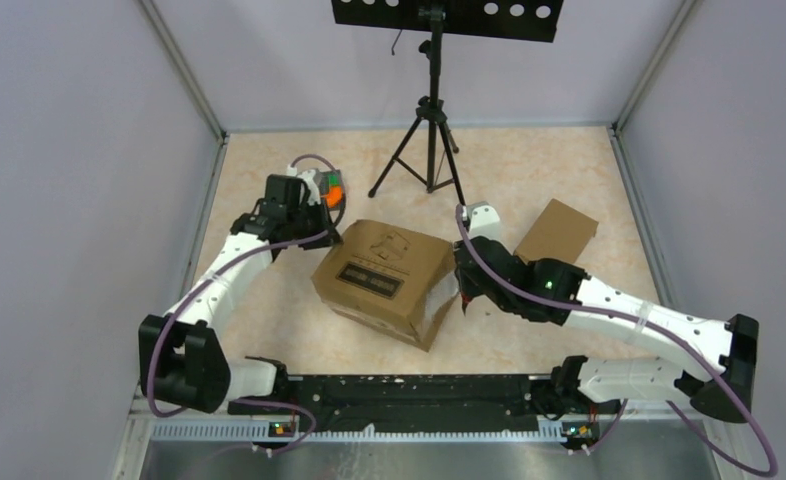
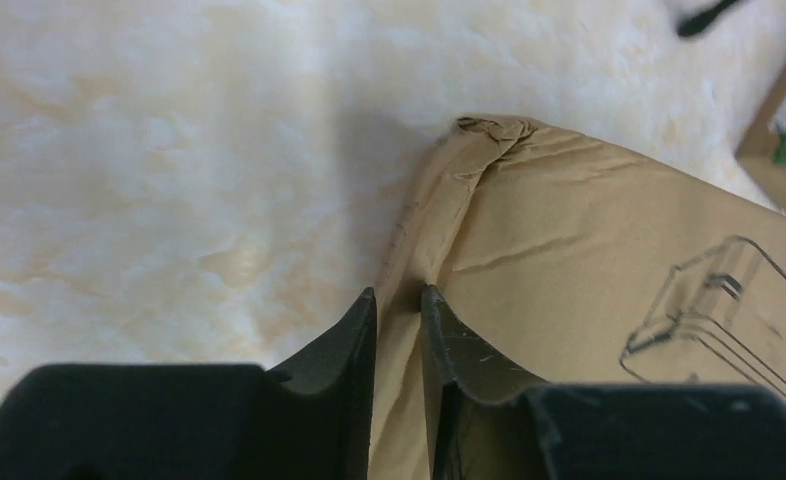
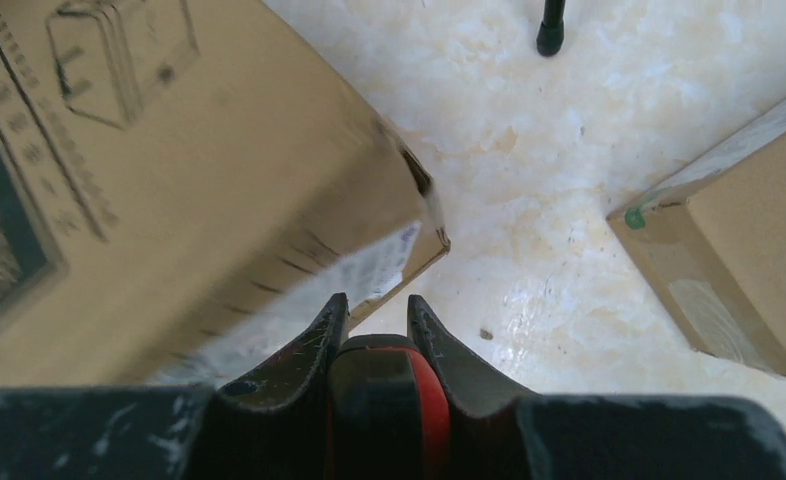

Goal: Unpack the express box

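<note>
The brown express box [image 1: 374,265], printed with a house and a dark label, sits near the middle of the table, slightly tilted. My left gripper is pressed against the box's folded edge near its far left corner. A pale white strip [image 3: 369,268] shows on the box's right end, beside an opened edge. My right gripper is close to that end, shut on a black and red tool [image 3: 371,390], apparently a cutter. Whether its tip touches the box is hidden.
A smaller brown box [image 1: 559,232] lies at the right. The black tripod stand [image 1: 432,140] rises behind the express box. An orange and green item [image 1: 334,192] lies beyond the left gripper. Bare table [image 1: 499,340] shows at front right.
</note>
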